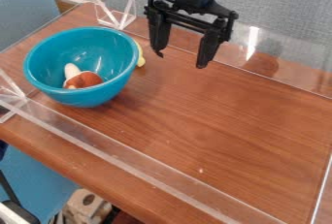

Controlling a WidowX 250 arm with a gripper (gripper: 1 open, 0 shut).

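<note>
My black gripper [182,48] hangs open above the back middle of the wooden tabletop [215,145], its two fingers spread wide with nothing between them. To its left sits a teal bowl [49,51] holding a red-brown object [83,80] and a small pale piece. A yellow-green item [138,55] lies just behind the bowl's right rim, partly hidden by it.
Clear plastic borders [155,182] run along the table's edges, with white brackets at the left and back left. The middle and right of the table are empty. A grey wall stands behind.
</note>
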